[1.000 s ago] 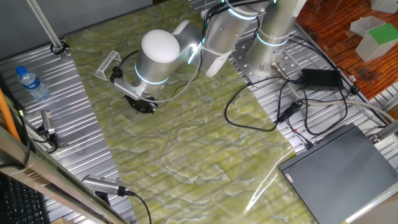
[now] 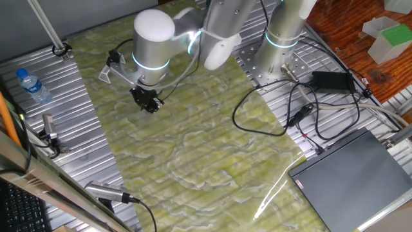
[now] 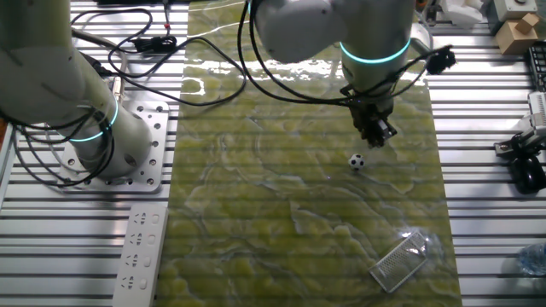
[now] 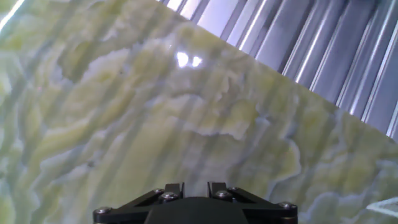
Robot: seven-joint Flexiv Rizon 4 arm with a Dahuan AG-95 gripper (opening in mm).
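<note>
My gripper [image 3: 380, 136] hangs over the green marbled mat, near its right side in exterior view 2. A small black-and-white soccer ball [image 3: 357, 161] rests on the mat just beside and below it in that view. In the wrist view the two fingertips of the gripper stand a narrow gap apart, and only bare mat shows between them. In exterior view 1 the gripper [image 2: 147, 100] points down, and the arm hides the ball. A white grater [image 3: 399, 262] lies flat on the mat; its end [image 2: 104, 74] shows past the arm in exterior view 1.
A laptop [image 2: 357, 177], a black power adapter [image 2: 332, 82] and looped cables lie to the right in exterior view 1. Along the left stand a water bottle [image 2: 33, 86] and a camera [image 2: 106, 191]. The middle of the mat [image 2: 193, 161] is clear.
In exterior view 1 the arm's wrist has moved up and left and turned.
</note>
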